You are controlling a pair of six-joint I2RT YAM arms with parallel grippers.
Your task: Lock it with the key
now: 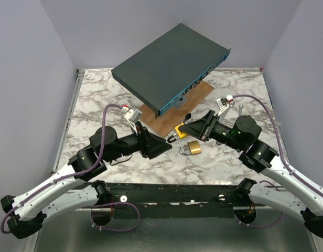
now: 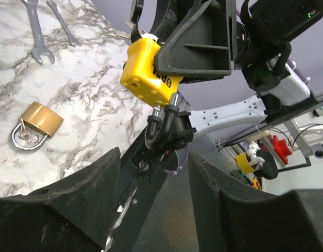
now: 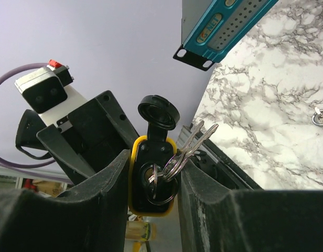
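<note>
The yellow padlock (image 2: pixel 146 73) is clasped in my right gripper (image 1: pixel 190 129), raised over the table. Its dark shackle (image 2: pixel 162 126) points toward my left gripper, with bare metal showing on both legs; one leg's end seems clear of the body. In the right wrist view, keys (image 3: pixel 177 163) on a ring stand at the padlock's keyed end, beside a flipped-up black cap (image 3: pixel 159 111). How far a key is inserted is hard to see. My left gripper is open, its fingertips just short of the shackle, with nothing gripped.
A brass padlock (image 1: pixel 191 148) lies on the marble table, a small key at its shackle. Wrenches (image 2: pixel 38 31) lie farther right. The large dark rack box (image 1: pixel 172 63) overhangs a brown board (image 1: pixel 164 123) behind the grippers.
</note>
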